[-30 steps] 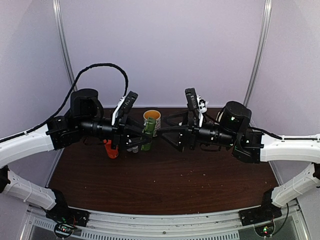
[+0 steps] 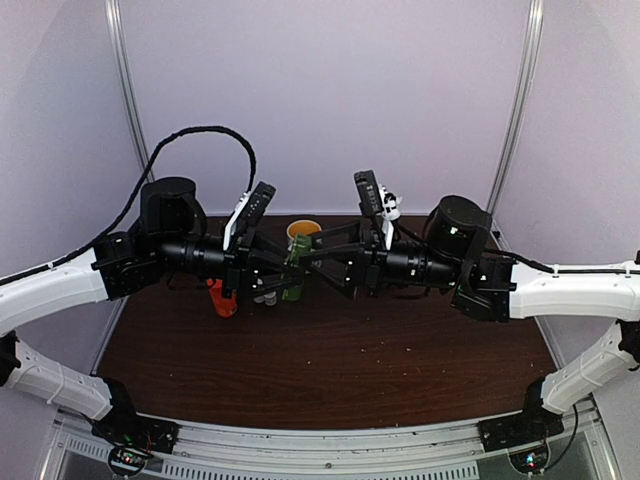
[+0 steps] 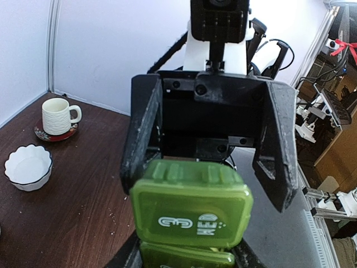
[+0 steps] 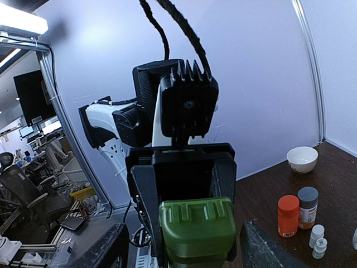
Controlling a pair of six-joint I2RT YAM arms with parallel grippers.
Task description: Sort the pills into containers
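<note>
A green pill box [image 3: 192, 206] with white lettering is held upright above the table, with my left gripper shut on its lower part. Facing it from the right, my right gripper [image 2: 318, 255] has its fingers [image 4: 265, 248] spread, one on each side of the box's lid end. In the right wrist view, gaps show between the green box [image 4: 198, 226] and both of these fingers. The lid looks shut, and no pills are visible. An orange-red bottle [image 4: 288, 215] and a grey-capped bottle [image 4: 307, 206] stand together on the table.
Two small white bottles [image 4: 318, 234] stand near the orange-red one. A white bowl [image 4: 302, 159], a fluted white dish [image 3: 29, 166] and a white mug [image 3: 58, 116] on a saucer are farther off. The table's front half [image 2: 330, 370] is clear.
My right gripper has moved left, closing the gap to the green box until its fingers reach around the box's end. The left arm and the box have stayed put.
</note>
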